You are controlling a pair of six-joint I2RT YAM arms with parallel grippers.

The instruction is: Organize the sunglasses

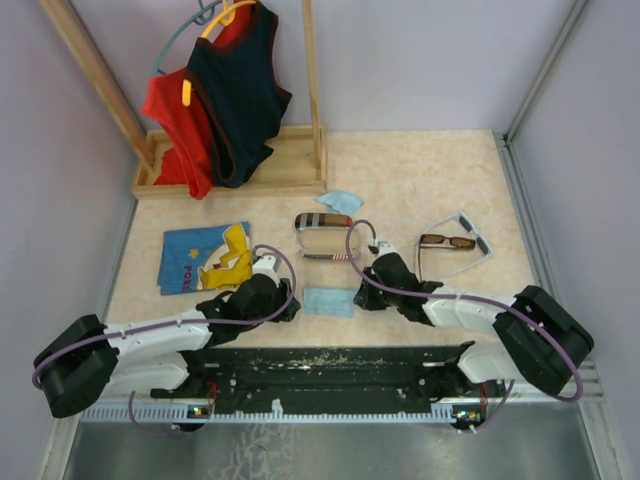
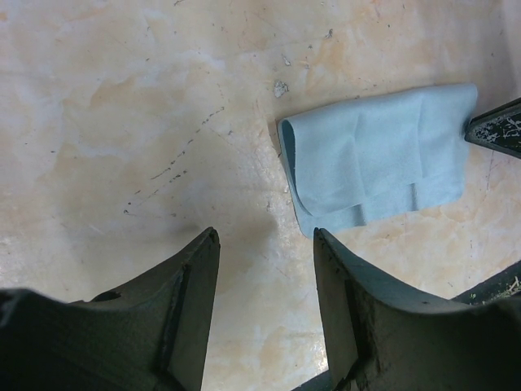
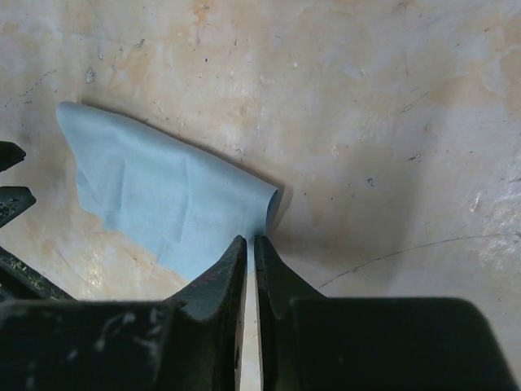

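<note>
A light blue cloth [image 1: 329, 301] lies folded flat between my grippers. My left gripper stands open beside its near corner, nothing between its fingers. My right gripper has its fingertips close together at the cloth's edge; whether they pinch it is unclear. Sunglasses [image 1: 446, 242] with brown lenses lie among white frames [image 1: 477, 236] at the right. A striped case [image 1: 323, 220] lies open behind the cloth.
Another blue cloth [image 1: 338, 201] lies further back. A blue bag [image 1: 184, 260] with yellow cloth [image 1: 229, 265] is at left. A wooden rack [image 1: 293, 160] with hanging garments fills the back left. The back right is clear.
</note>
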